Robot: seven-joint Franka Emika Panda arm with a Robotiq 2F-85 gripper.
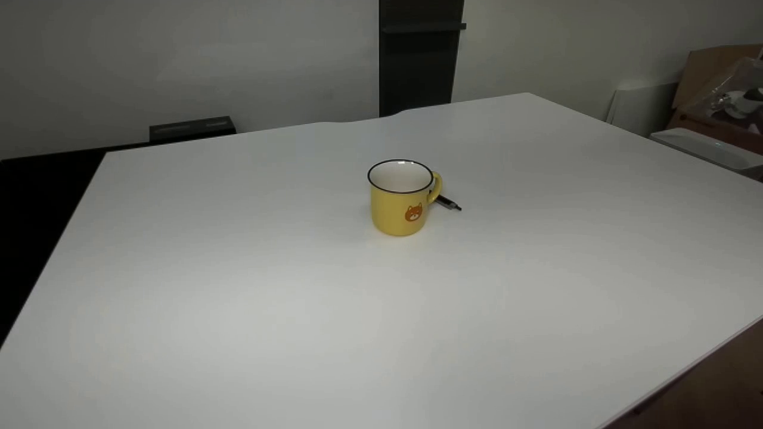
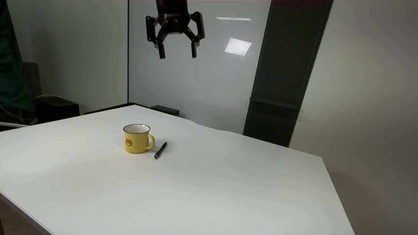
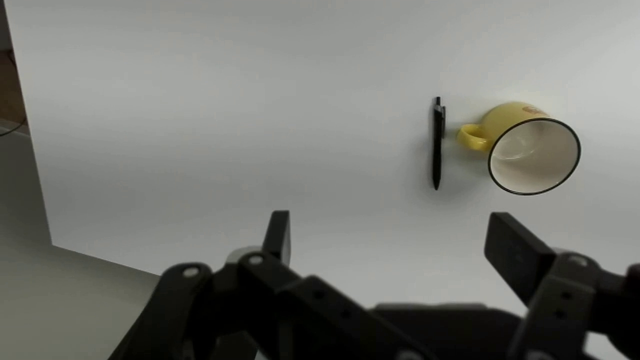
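Observation:
A yellow mug (image 1: 391, 211) with a dark rim and an orange animal face stands upright on the white table; it is empty inside. Beside its handle lies a black pen (image 2: 161, 150), flat on the tabletop and apart from the mug. From exterior view 1 the mug (image 2: 136, 143) partly hides the pen (image 1: 449, 203). High above the table hangs my gripper (image 2: 178, 56), its fingers wide apart and nothing between them. In the wrist view the pen (image 3: 437, 144) and mug (image 3: 514, 117) appear beyond the open gripper, toward the right. Exterior view 1 does not show the gripper.
Most of the white table (image 2: 235, 188) is bare around the mug and pen. One table corner shows at the lower left of the wrist view. Behind the table are a wall and a dark panel (image 2: 292, 58); a dark box (image 1: 191, 129) sits past the back edge.

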